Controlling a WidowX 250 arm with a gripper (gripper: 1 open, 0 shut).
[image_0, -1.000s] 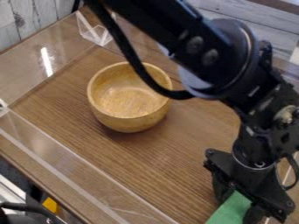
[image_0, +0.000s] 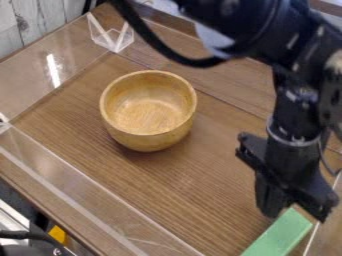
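Observation:
The black robot gripper (image_0: 291, 200) hangs at the right side, its fingertips just above and behind a green rectangular block (image_0: 278, 236) that lies at the bottom right edge of the view. Whether the fingers are open or shut is hard to make out. A wooden bowl (image_0: 147, 108) sits on the brown table at left centre, apart from the gripper.
The table (image_0: 147, 190) is clear between the bowl and the gripper. Clear plastic edging (image_0: 54, 170) runs along the lower left, with cables and a yellow item beyond it at bottom left.
The gripper has risen up and back from the green block, uncovering more of it. The block and the bowl look to be in the same places.

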